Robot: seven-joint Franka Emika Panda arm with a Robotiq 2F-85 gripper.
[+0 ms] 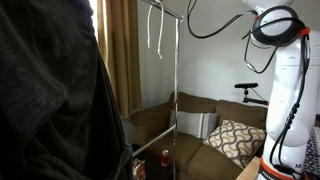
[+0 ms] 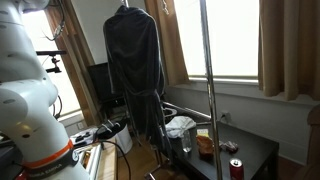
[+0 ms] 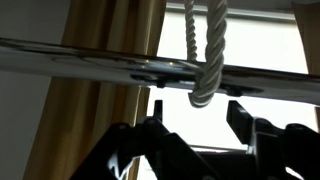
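Note:
A twisted white rope point(image 3: 213, 50) passes in front of a shiny metal rail point(image 3: 90, 64) in the wrist view, its rounded end reaching just past the rail. A second strand shows behind it. My gripper has its dark fingers point(image 3: 239, 118) spread apart, with a bright gap and nothing held between them. The rope's end lies close to the gap, apart from the fingers as seen here. In exterior view 1 the rope point(image 1: 150, 32) hangs in two strands near the top of the stand; the gripper itself is outside both exterior views.
A dark robe point(image 2: 135, 60) hangs at the rack beside a metal pole point(image 2: 212, 90). A low black table point(image 2: 245, 145) carries a red can point(image 2: 236, 169) and other items. A brown sofa point(image 1: 200, 155) with cushions stands behind. The white arm point(image 1: 292, 110) rises at the right.

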